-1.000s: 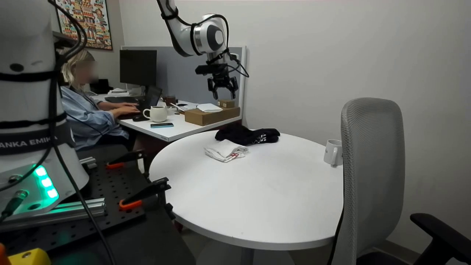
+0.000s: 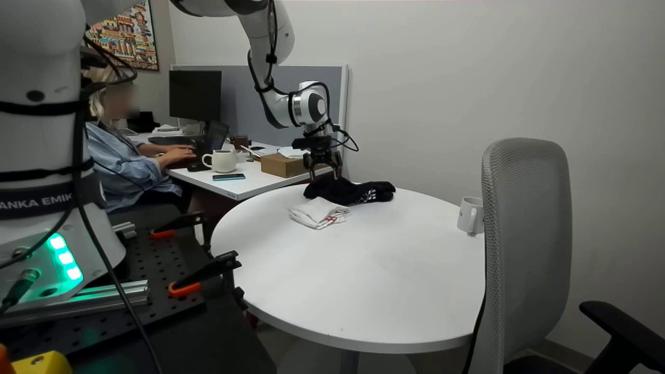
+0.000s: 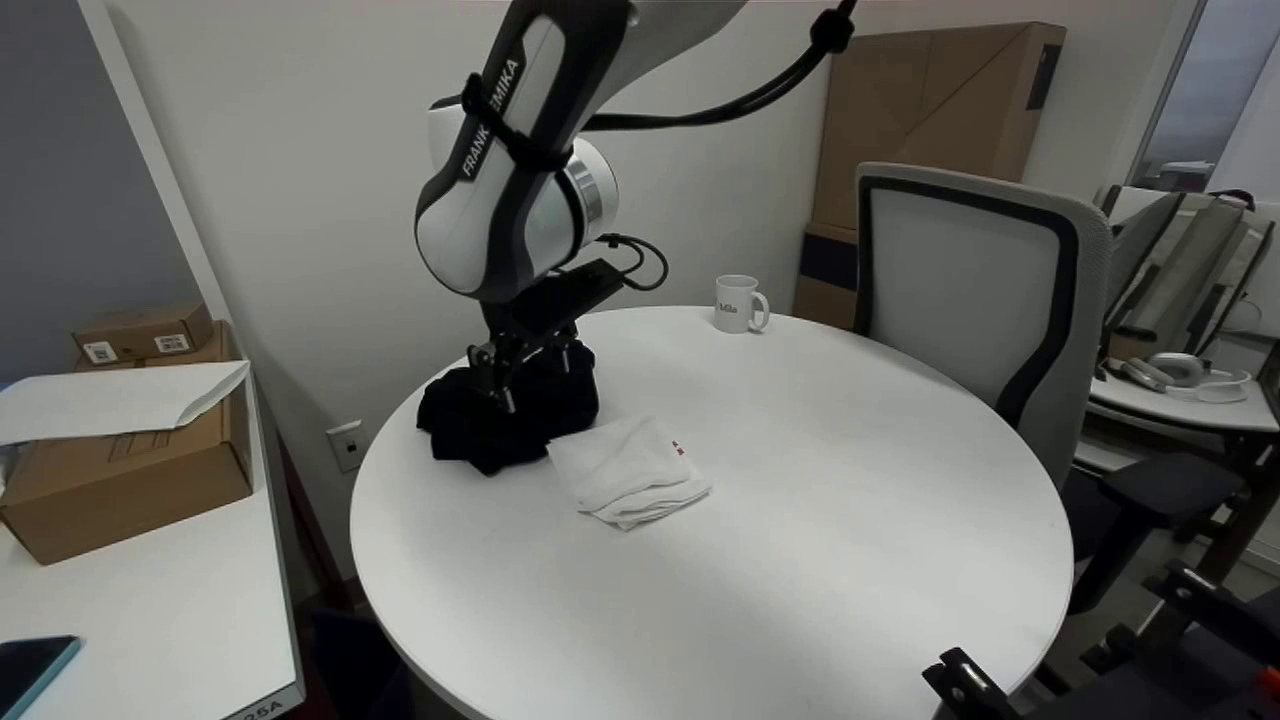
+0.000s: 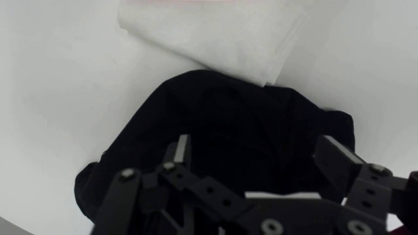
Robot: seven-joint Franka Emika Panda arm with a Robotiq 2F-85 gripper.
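Observation:
A crumpled black cloth [image 2: 361, 192] with a white print lies on the round white table [image 2: 349, 274], at its far side. My gripper is open over it, fingers spread wide, and only dark fabric shows between them in the wrist view. In exterior view 2 the fingertips hang at the black cloth [image 3: 554, 396]; whether they touch it I cannot tell. Beside it lies a folded white cloth [image 3: 630, 468] with small red marks, one corner meeting the black fabric's edge in the wrist view.
A white mug [image 3: 738, 304] stands near the table's far edge, close to a grey mesh chair [image 3: 984, 288]. To the left is a desk with a cardboard box [image 2: 287, 165] and a seated person [image 2: 128, 149]. The table's middle and front are bare.
The arm has come down and slightly right, bringing the open gripper from well above the table to the black cloth. Both cloths and the mug stay where they were.

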